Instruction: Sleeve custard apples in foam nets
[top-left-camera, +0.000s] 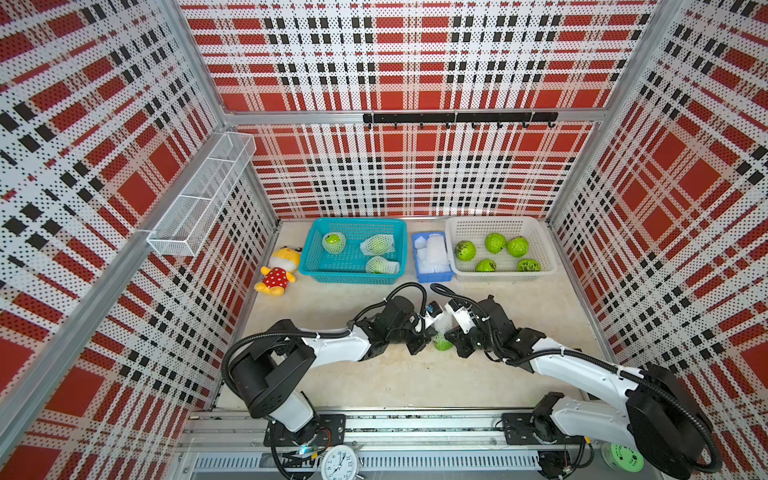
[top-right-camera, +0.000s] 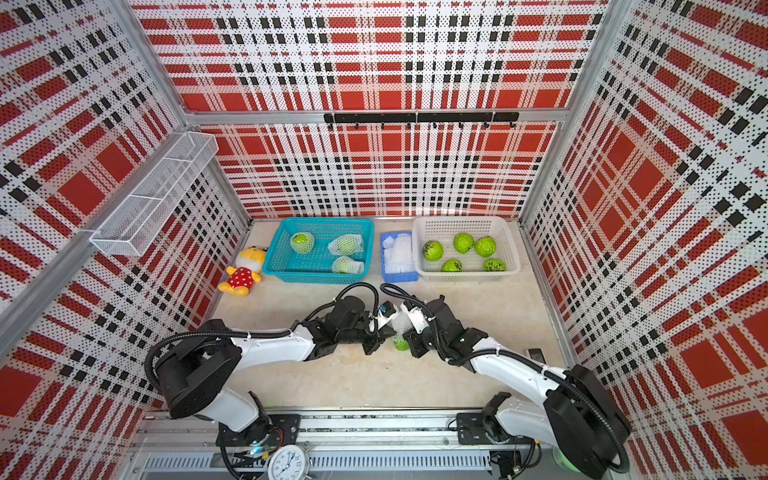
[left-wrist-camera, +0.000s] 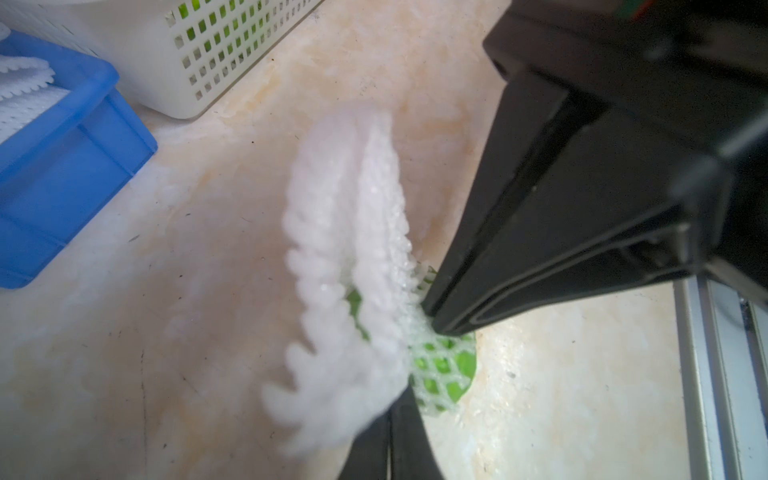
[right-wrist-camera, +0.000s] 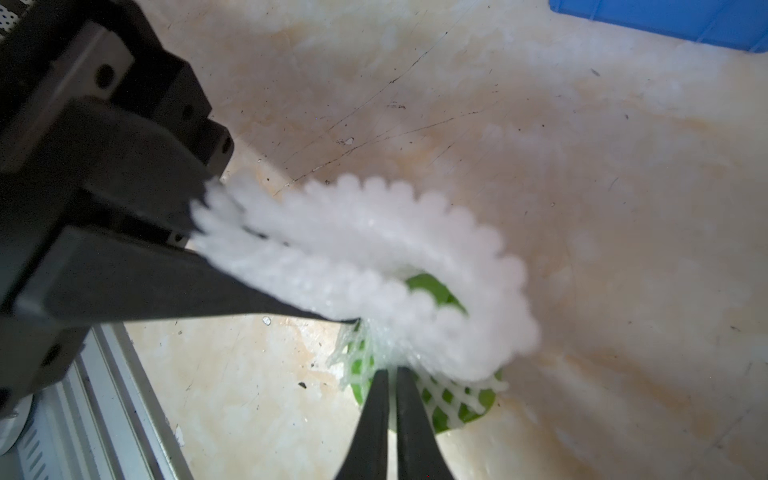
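A green custard apple (top-left-camera: 442, 344) sits on the table at front centre, partly inside a white foam net (left-wrist-camera: 336, 240) whose thick frilled rim stands up above it. My left gripper and my right gripper close in on it from opposite sides, both shut, their tips at the net. In the left wrist view the other gripper's black fingers reach down onto the netted fruit. Whether net strands are caught between either pair of fingertips I cannot tell.
A teal basket (top-left-camera: 352, 278) holds several netted fruits; a white basket (top-left-camera: 544, 240) holds several bare ones. Between them is a blue box (left-wrist-camera: 72, 200) of nets. A plush toy (top-left-camera: 274, 276) lies at left. The front table is otherwise clear.
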